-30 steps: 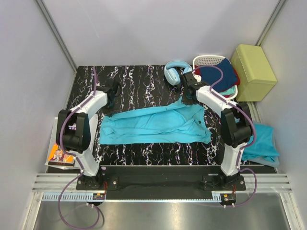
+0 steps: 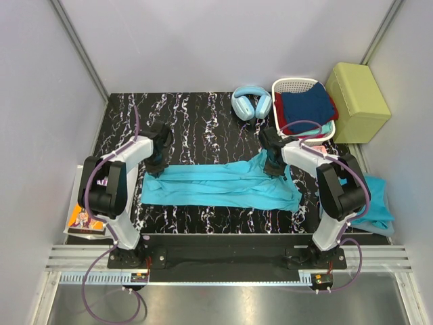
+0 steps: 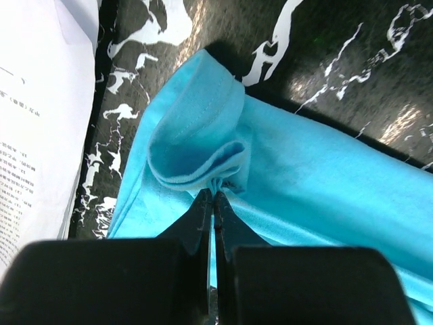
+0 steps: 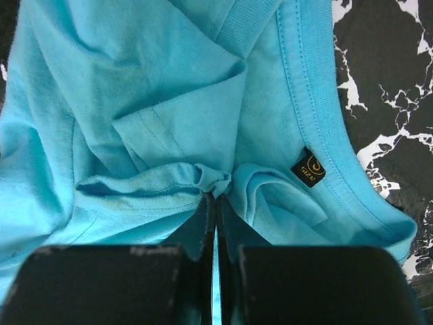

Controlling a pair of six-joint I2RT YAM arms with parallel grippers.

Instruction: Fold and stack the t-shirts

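Observation:
A turquoise t-shirt [image 2: 210, 200] lies spread as a long band across the black marbled table. My left gripper is shut on a small pinch of its cloth near the left end, just below a curled fold. My right gripper is also shut on a pinched fold of the shirt, toward its right end, beside the collar [image 4: 325, 135] with a black label [image 4: 308, 167].
White papers [image 3: 40, 135] lie at the left. Folded turquoise shirts [image 2: 369, 206] sit at the right edge. A laundry basket [image 2: 291, 84] with clothes, blue headphones [image 2: 243, 107] and an olive box [image 2: 358, 101] stand at the back right. The back middle is clear.
Both grippers have moved toward the front with the held cloth, the right one farther. The raised upper strip of the shirt now lies lower, folded over the band.

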